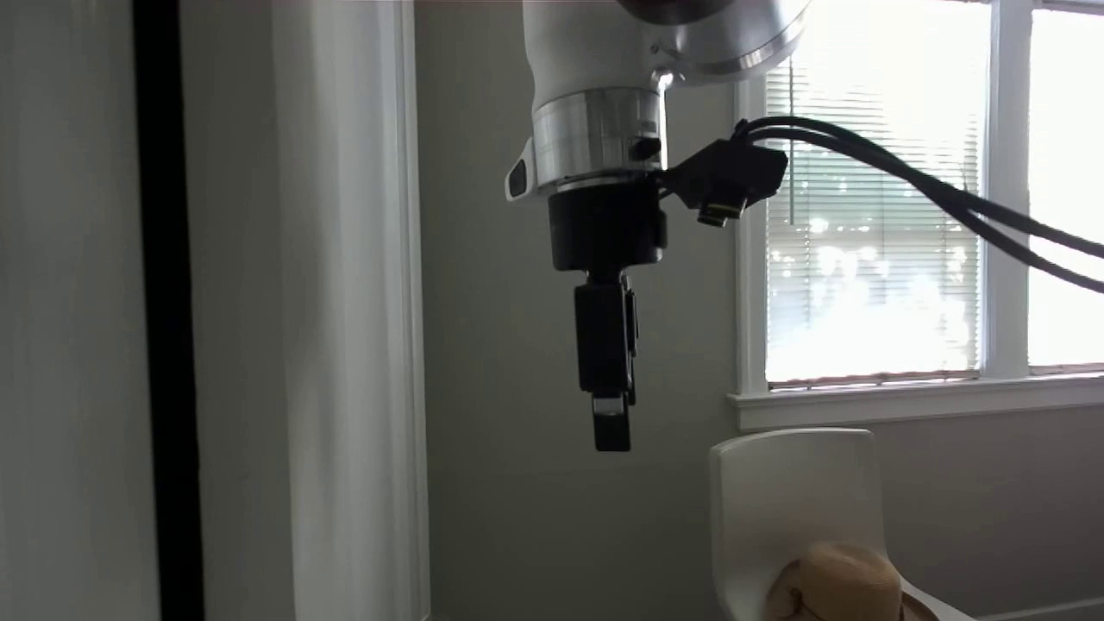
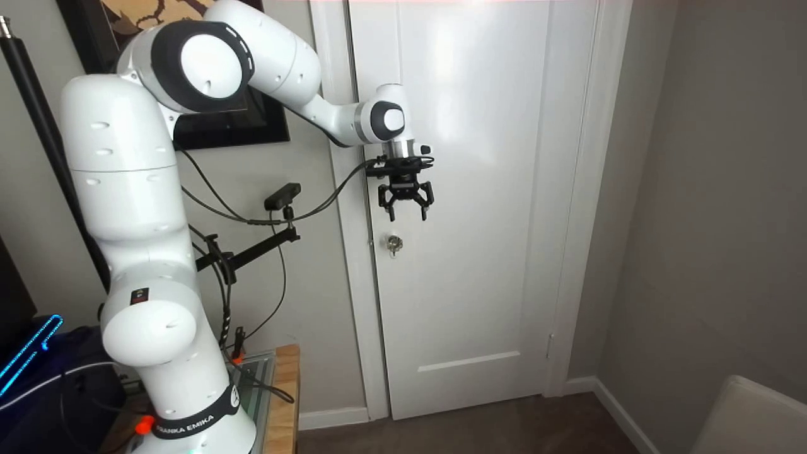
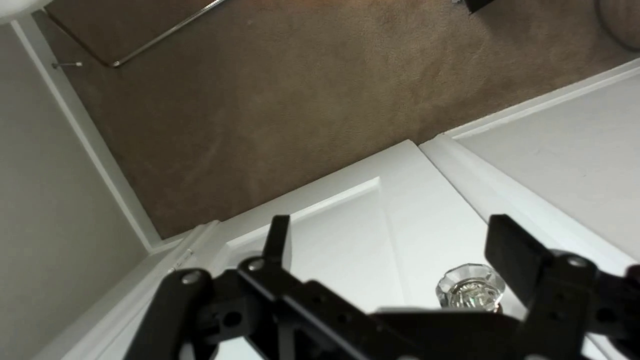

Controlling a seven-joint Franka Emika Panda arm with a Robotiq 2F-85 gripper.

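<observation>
A white door stands shut in its frame in exterior view 2. The glass knob sits near its left edge, a little below my gripper in that view. Pointing downward, the gripper is open, its two fingers apart with nothing between them. In the wrist view the faceted knob shows close to the right finger, against the white door panel. No contact between finger and knob can be made out. Exterior view 1 has the gripper edge-on, hanging in free air.
Cables run from the wrist to the right in exterior view 1. A white chair with a straw hat stands by the window. A camera on a bracket is left of the door. Brown carpet lies with a metal chair leg, a black object and a cable on it.
</observation>
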